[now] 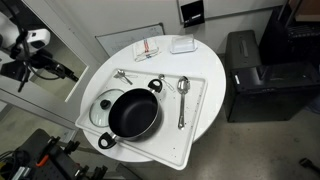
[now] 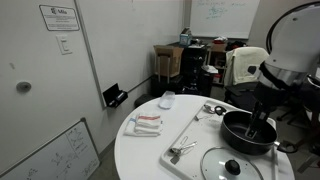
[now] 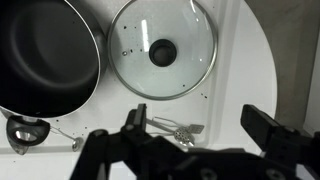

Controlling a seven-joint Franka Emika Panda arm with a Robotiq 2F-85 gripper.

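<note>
A dark pot (image 1: 135, 114) stands uncovered on a white tray (image 1: 171, 151), its inside looking empty. Its glass lid (image 3: 163, 46) with a black knob lies flat beside it. Metal utensils (image 3: 183, 133) rest near the lid, and a long metal spoon (image 1: 183, 104) lies along the tray's far side. From the left in exterior view 1, my gripper (image 1: 73, 76) hangs in the air, clear of the table. The wrist view has its fingers spread wide, with nothing held between them. Exterior view 2 has the white arm (image 2: 285, 58) in front of the pot's side.
Beyond the tray on the round white table (image 1: 205, 65) are a folded striped cloth (image 1: 146, 49) and a clear container (image 1: 183, 44). A black bin-like unit (image 1: 265, 85) stands on the floor to the right. Bare tabletop lies around the cloth.
</note>
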